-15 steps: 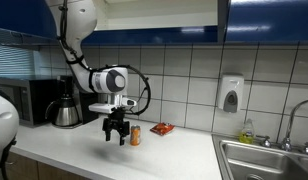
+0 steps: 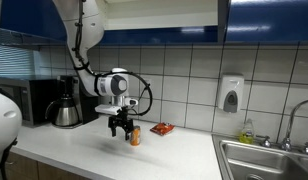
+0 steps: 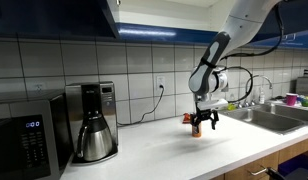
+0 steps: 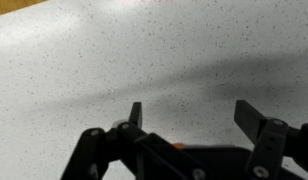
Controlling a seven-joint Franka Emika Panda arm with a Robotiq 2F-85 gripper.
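Observation:
Above the white counter (image 2: pixel 84 150), my gripper (image 2: pixel 121 134) points downward in exterior view 1. It is open, with bare speckled counter between its spread fingers in the wrist view. An orange object, perhaps a bottle or can (image 2: pixel 135 135), stands upright just right of and apart from the gripper there. In exterior view 2 the orange object (image 3: pixel 196 129) appears close beside the arm, left of the gripper (image 3: pixel 214 124). Only a small orange patch (image 4: pixel 178 146) shows at the wrist view's lower edge, largely hidden by the gripper body.
A red package (image 2: pixel 162 129) lies farther back near the tiled wall. The sink (image 2: pixel 256 161) is to the right, with a soap bottle (image 2: pixel 248 131) behind it. A coffee maker (image 3: pixel 95 122) and a microwave (image 3: pixel 24 115) stand at the other end. The front counter is mostly clear.
The arm and gripper have shifted slightly to the right and back, nearer the orange object. The orange object and the red package have not moved.

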